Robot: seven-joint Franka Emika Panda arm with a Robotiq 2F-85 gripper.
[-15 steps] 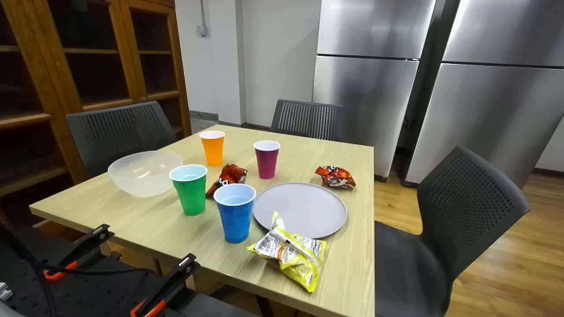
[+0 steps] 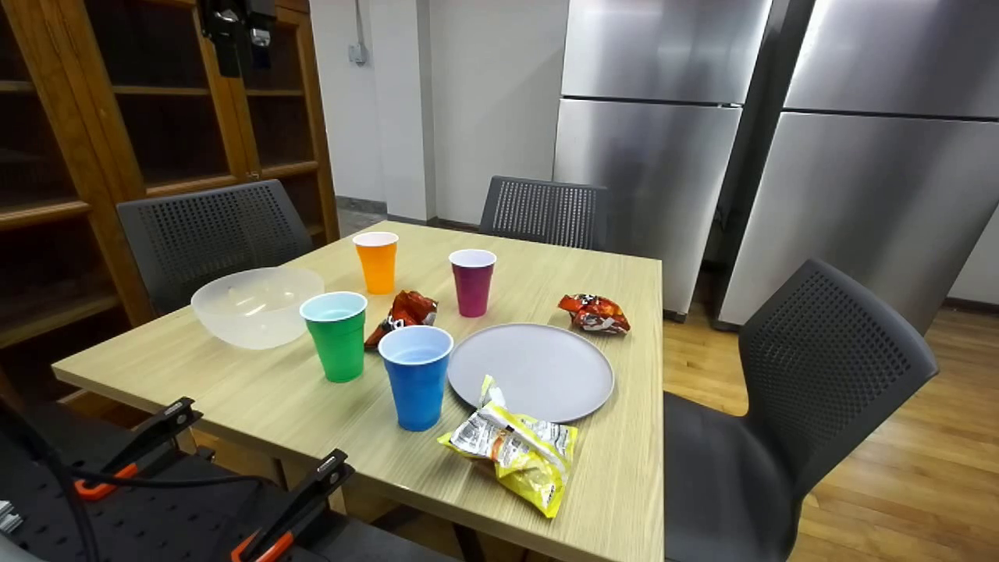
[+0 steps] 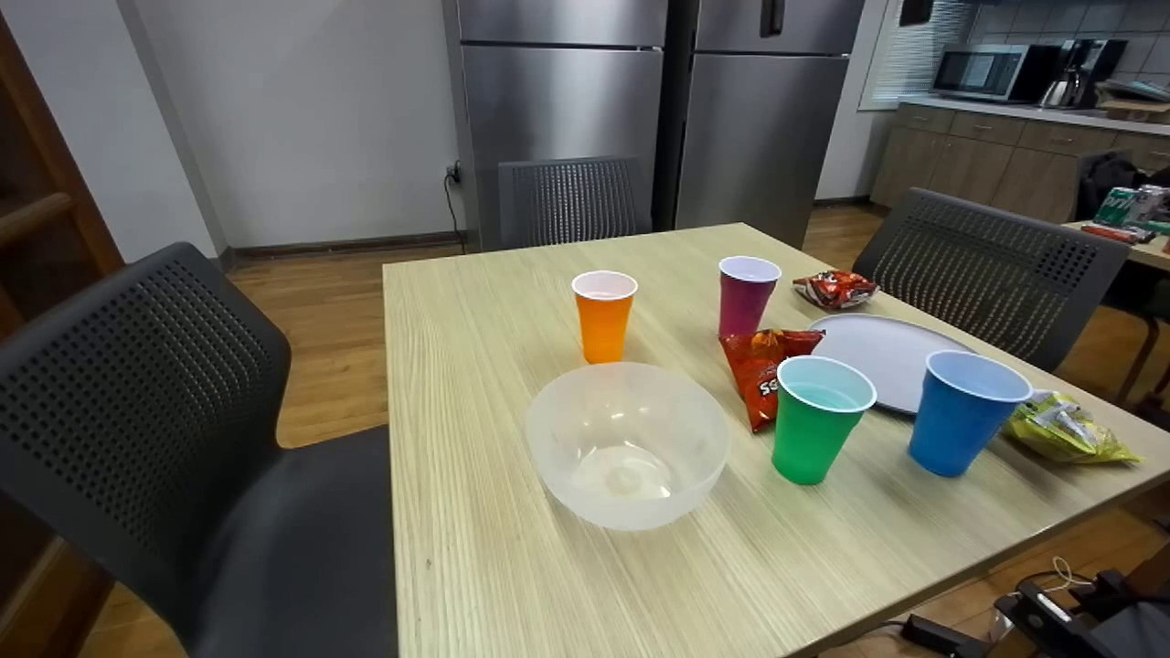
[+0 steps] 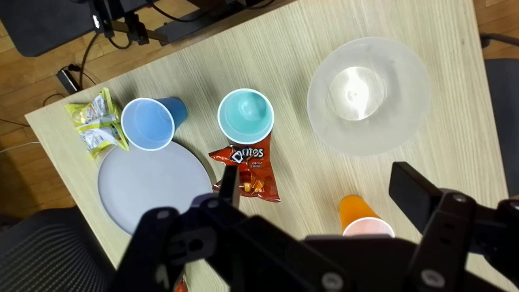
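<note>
High over the table, my gripper stands open with nothing between its fingers; exterior view 1 catches it at the top left edge. In the wrist view, a red Doritos bag lies by the left finger, touching or close to the green cup. The orange cup appears below, between the fingers. A translucent bowl is empty. The blue cup stands beside a grey plate and a yellow snack bag. The purple cup is hidden from the wrist view by the gripper.
A second red bag lies behind the plate, near the table's right edge. Black chairs surround the table. Bare tabletop shows in front of and left of the bowl in exterior view 2.
The gripper has come down into the top left of exterior view 1, where only a faint dark bit showed before. The objects on the table have not moved.
</note>
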